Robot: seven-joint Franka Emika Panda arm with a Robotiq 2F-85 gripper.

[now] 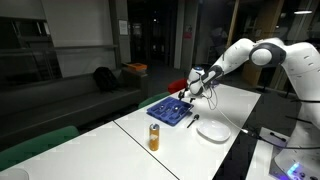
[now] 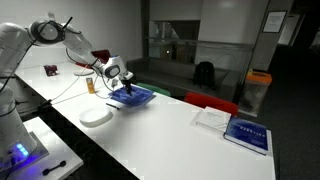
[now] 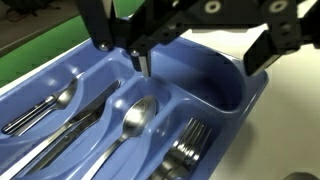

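Note:
A blue cutlery tray (image 3: 178, 69) fills much of the wrist view, with a spoon (image 3: 138, 117), a fork (image 3: 189, 143), a knife (image 3: 75, 130) and other cutlery lying in its slots. My gripper is directly above the tray's wide end compartment, its fingers apart. That compartment looks empty where it shows, and nothing is held between the fingers. From the first exterior side, the tray (image 1: 166, 110) lies on the white table with my gripper (image 1: 187, 98) over its far right end.
A white plate (image 1: 213, 130) and a dark utensil (image 1: 193, 121) lie on the table to the right of the tray. An orange-brown bottle (image 1: 154, 137) stands in front of it. The table's left side is largely clear.

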